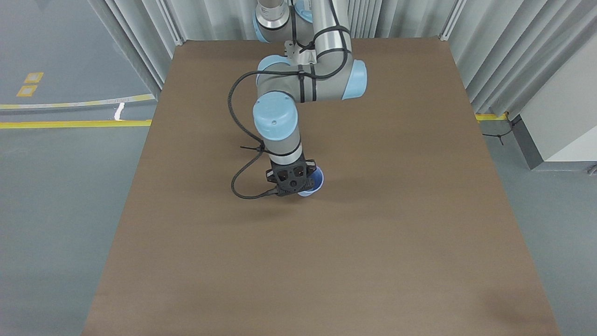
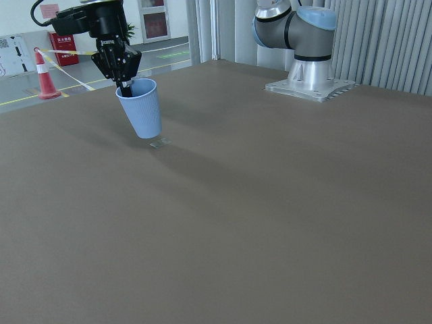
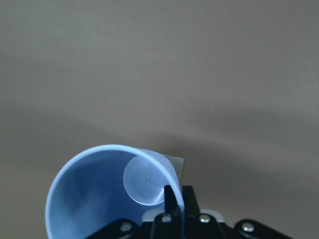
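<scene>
A light blue cup (image 2: 140, 115) hangs slightly tilted, rim up, in the left view, with my gripper (image 2: 124, 91) shut on its rim. From the front the cup (image 1: 315, 182) is mostly hidden behind the black gripper body (image 1: 289, 178). In the wrist view the cup's wide mouth (image 3: 89, 194) fills the lower left, with one black finger inside and one outside the wall. The cup's pale round bottom shows through its mouth, at the right.
A small clear flat patch (image 2: 160, 143) lies on the brown table (image 1: 336, 269) beneath the cup. The table is otherwise bare. My own arm's base (image 2: 310, 84) stands at the back, with curtains behind it.
</scene>
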